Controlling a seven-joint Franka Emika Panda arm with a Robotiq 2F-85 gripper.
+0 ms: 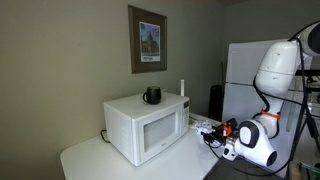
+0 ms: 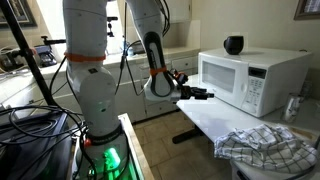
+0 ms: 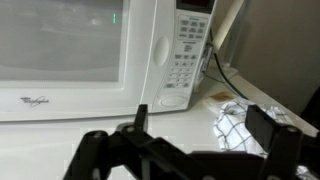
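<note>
My gripper is open in the wrist view, its two dark fingers wide apart with nothing between them. In exterior view 2 the gripper (image 2: 198, 93) reaches level over the white table, in front of the microwave (image 2: 234, 80). That white microwave (image 3: 80, 55) has its door shut, and its keypad side faces me in the wrist view. On its top stands a black mug (image 1: 152, 95). A checked cloth (image 3: 236, 128) lies crumpled beyond the right finger in the wrist view; exterior view 2 shows the same cloth (image 2: 262, 139) on the table.
Bare white tabletop (image 1: 185, 160) stretches in front of the microwave. A white fridge (image 1: 247, 65) stands behind the arm. A framed picture (image 1: 148, 40) hangs on the wall. Dark cords run behind the microwave's right side in the wrist view.
</note>
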